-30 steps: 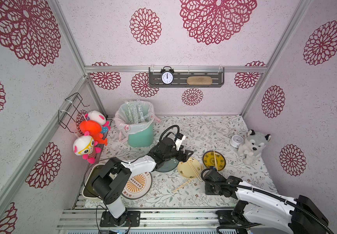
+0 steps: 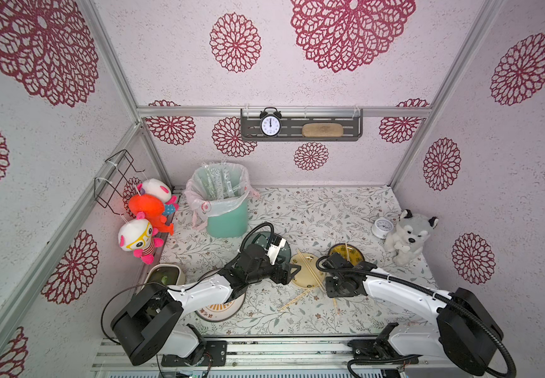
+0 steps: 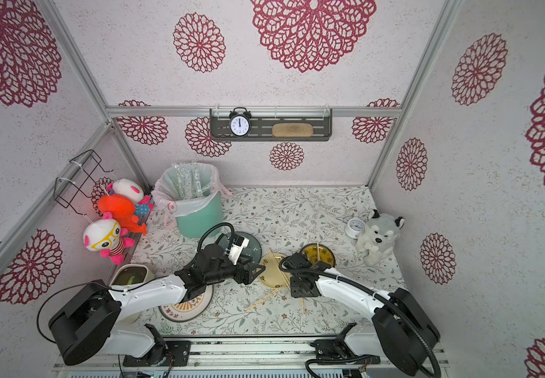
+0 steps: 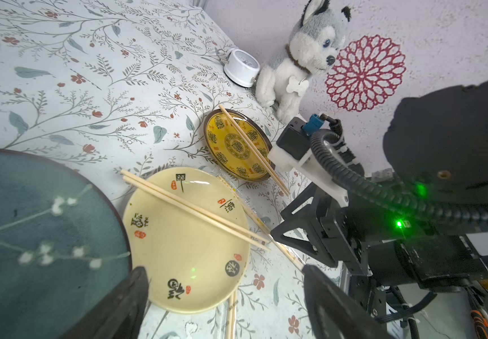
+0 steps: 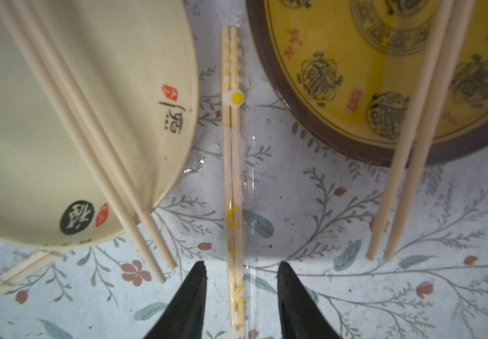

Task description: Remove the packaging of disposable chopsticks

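Note:
A pair of chopsticks in a clear wrapper (image 5: pixel 233 163) lies on the table between two plates in the right wrist view. My right gripper stands open above it, one finger on either side of the near end. My left gripper is apart-fingered and empty, over the near side of the cream plate (image 4: pixel 170 276). One unwrapped pair of chopsticks (image 4: pixel 196 209) rests across the cream plate. Another bare pair (image 5: pixel 424 130) lies over the rim of the yellow plate (image 5: pixel 323 135). A further pair (image 2: pixel 294 299) lies partly under the cream plate.
A green bin (image 2: pixel 228 220) with a liner and clear wrappers stands at the back left. The dark teal plate (image 4: pixel 40 237) sits beside the cream one, and an orange-striped plate (image 2: pixel 220 310) is at the front left. The back middle of the table is clear.
My right gripper has moved toward the back and slightly up, over the wrapped chopsticks. The left arm has moved to the front and a little to the left.

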